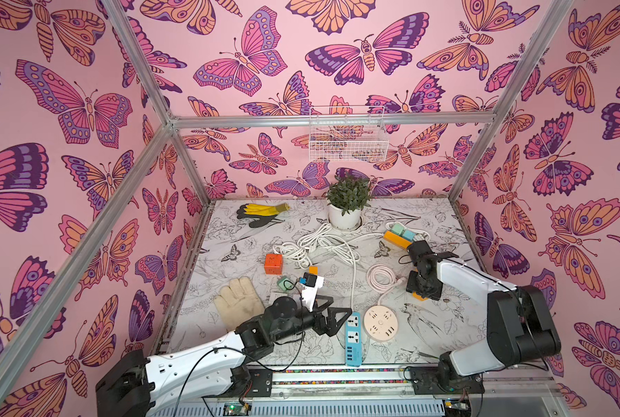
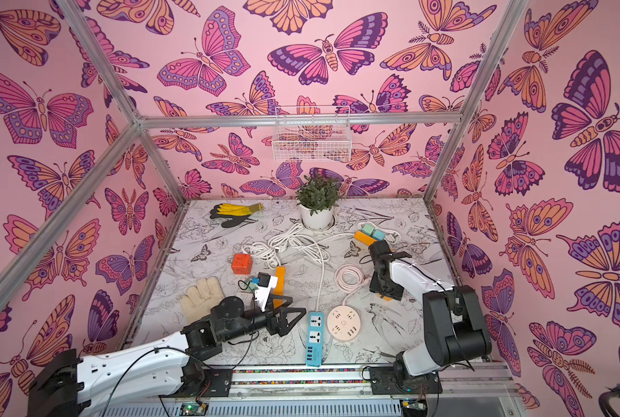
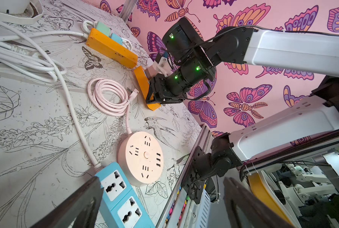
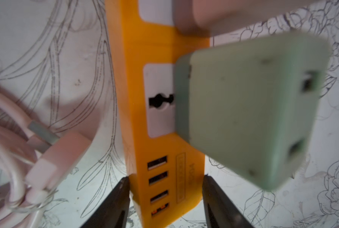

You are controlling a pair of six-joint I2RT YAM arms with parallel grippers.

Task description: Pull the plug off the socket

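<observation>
An orange power strip (image 4: 163, 148) lies at the right of the table, with a pale green plug (image 4: 245, 106) and a pink plug (image 4: 238, 13) on it. My right gripper is around the strip's USB end, part open, below the green plug; in the top views the arm hides much of this strip. My left gripper (image 1: 331, 319) hangs open above the blue power strip (image 1: 353, 347), nothing between its fingers.
A round pink socket (image 1: 381, 323), pink cable coil (image 1: 383, 278), white cables, second orange strip (image 3: 110, 49), potted plant (image 1: 344, 205), orange cube (image 1: 273, 262) and gloves (image 1: 239, 302) crowd the table.
</observation>
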